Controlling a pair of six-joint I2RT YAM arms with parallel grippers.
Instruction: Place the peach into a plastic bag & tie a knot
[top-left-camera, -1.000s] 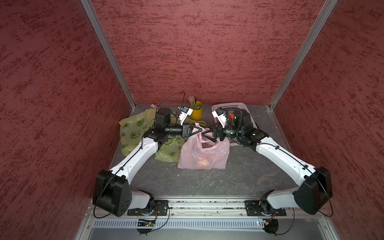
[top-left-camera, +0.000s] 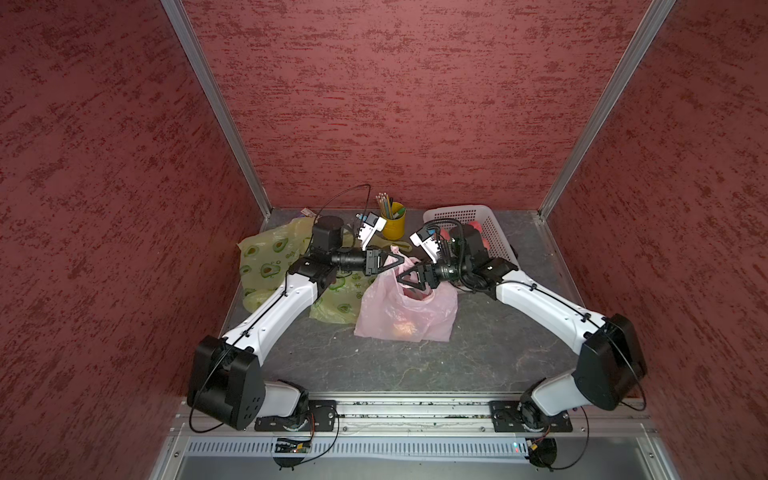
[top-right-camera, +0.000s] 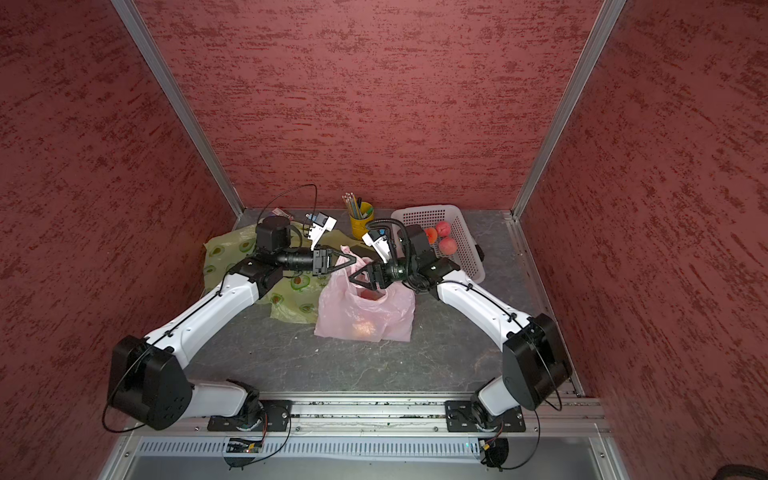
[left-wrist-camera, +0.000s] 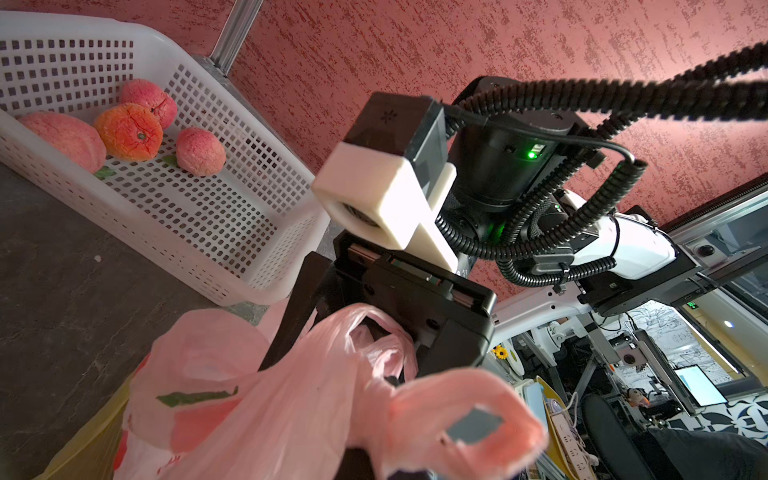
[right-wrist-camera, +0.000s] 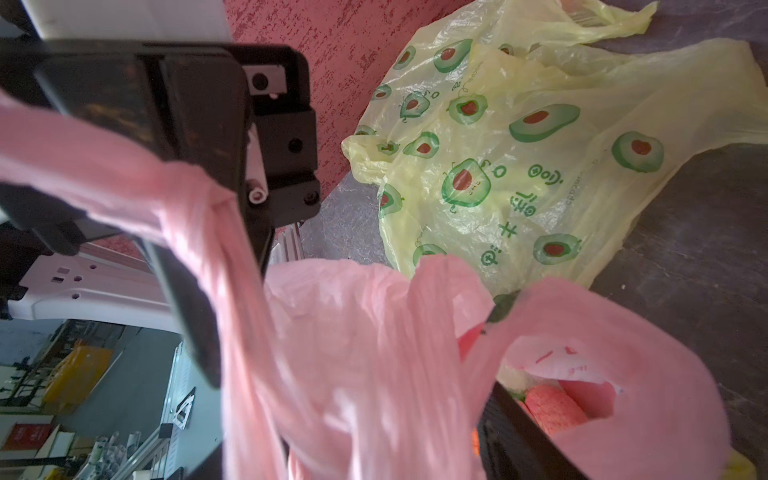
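The pink plastic bag (top-left-camera: 384, 312) stands on the table at the centre, its mouth partly open. A peach (right-wrist-camera: 552, 408) shows inside it in the right wrist view, as an orange patch through the film in the top views. My left gripper (top-left-camera: 402, 260) is shut on the top of the bag, and a handle loop (left-wrist-camera: 480, 424) sticks out past it in the left wrist view; its fingertips are hidden by film. Beside it at the mouth, my right gripper (top-left-camera: 406, 280) is part open, fingers (right-wrist-camera: 188, 312) apart, with pink film draped across and between them.
A yellow bag with avocado prints lies flat to the left. Behind stand a yellow pencil cup (top-left-camera: 393, 226) and a white basket (top-right-camera: 468, 252) holding several fruits. The front table strip is clear.
My right arm has moved slightly left and forward, its fingers now lower over the bag's mouth. My left gripper stays in place with the bag.
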